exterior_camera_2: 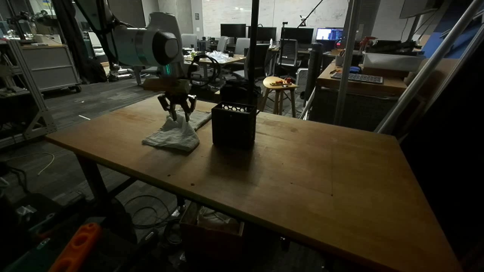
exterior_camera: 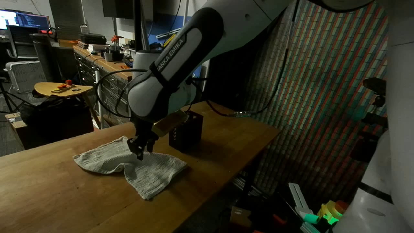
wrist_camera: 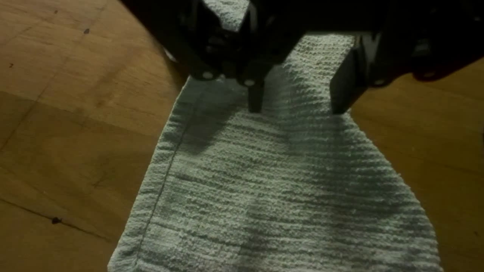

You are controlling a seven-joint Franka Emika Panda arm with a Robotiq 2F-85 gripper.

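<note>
A pale grey-green ribbed cloth [exterior_camera: 151, 172] lies rumpled on the wooden table, with a raised fold across its middle. Its hemmed edge and weave fill much of the wrist view, where the cloth [wrist_camera: 272, 195] stretches beneath my gripper. The two fingers stand apart, one fingertip [wrist_camera: 255, 97] on the left and the other on the right, with cloth visible in the gap. In exterior view 2 the gripper [exterior_camera_2: 180, 117] points down at a peak of the cloth [exterior_camera_2: 174, 136]. Whether the fingertips touch the fabric is hard to tell.
A black perforated box [exterior_camera_2: 233, 127] stands on the table close beside the cloth and gripper. Bare tabletop [exterior_camera_2: 317, 167] spreads out on the box's other side. A loose cable [exterior_camera: 271, 97] hangs from the arm.
</note>
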